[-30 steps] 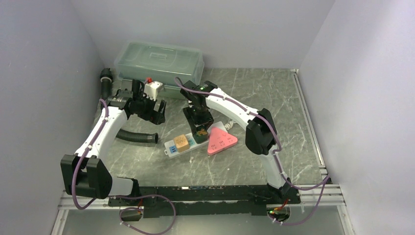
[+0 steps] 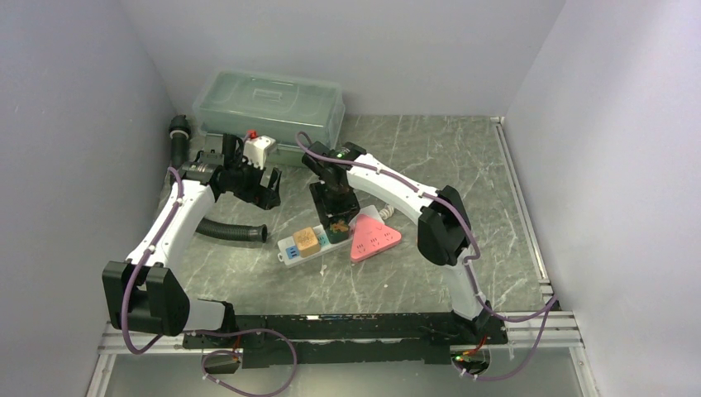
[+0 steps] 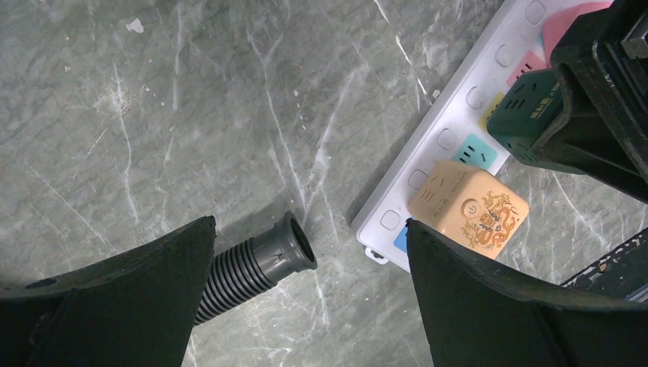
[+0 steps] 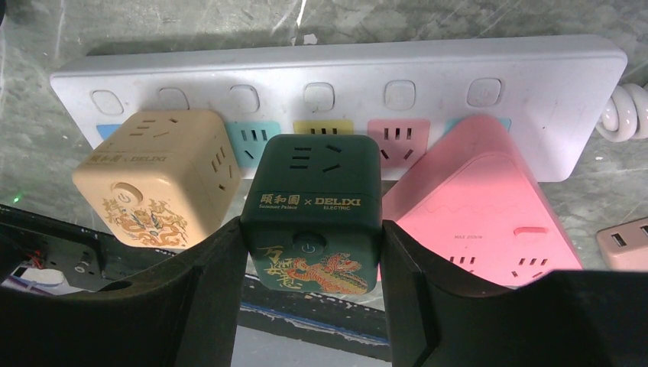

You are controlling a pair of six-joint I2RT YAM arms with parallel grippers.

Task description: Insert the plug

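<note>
A dark green cube-shaped plug (image 4: 313, 202) is gripped at its sides by my right gripper, whose fingers touch it left and right. It stands over the yellow socket of the white power strip (image 4: 344, 65); its underside is hidden, so I cannot tell whether it is seated. In the left wrist view the green plug (image 3: 527, 122) covers part of the yellow label, with the teal socket free beside it. My left gripper hangs open and empty over the table, left of the strip.
An orange cube plug (image 4: 157, 176) and a pink triangular plug (image 4: 481, 206) flank the green one on the strip. A black corrugated hose (image 2: 231, 231) lies at left. Behind the left arm sits a clear green box (image 2: 269, 103). The right side of the table is mostly clear.
The right arm has shifted slightly, with the green plug still between its fingers. The left arm has not moved.
</note>
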